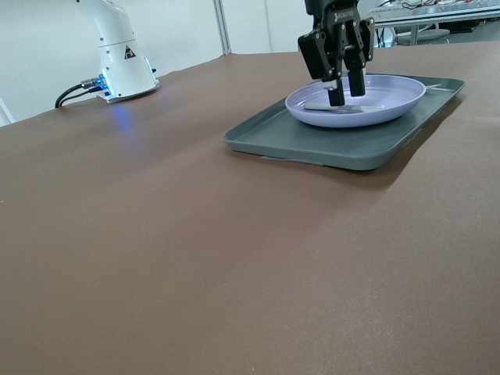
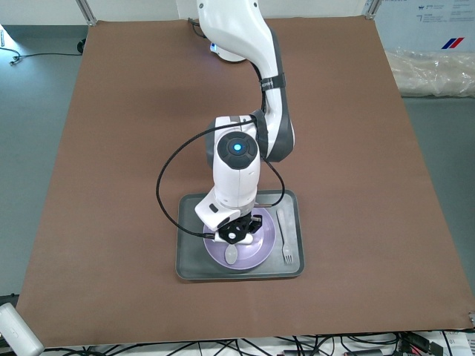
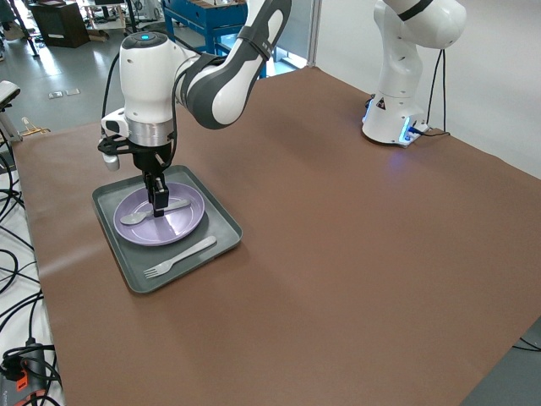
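A grey tray (image 2: 189, 256) holds a lilac plate (image 2: 255, 254) with a white spoon (image 2: 231, 253) on it and a white fork (image 2: 288, 254) to the plate's right in the left view. My black gripper (image 1: 346, 94) is low over the plate, its two fingers apart in the top view, beside the spoon handle. Whether anything is between the fingers is hard to tell; in the right view the gripper (image 3: 159, 208) hides part of the spoon.
My own white arm (image 3: 396, 100) stands at the table's far side. The brown table (image 3: 355, 262) is clear around the tray. Cables run along the table's outer edge.
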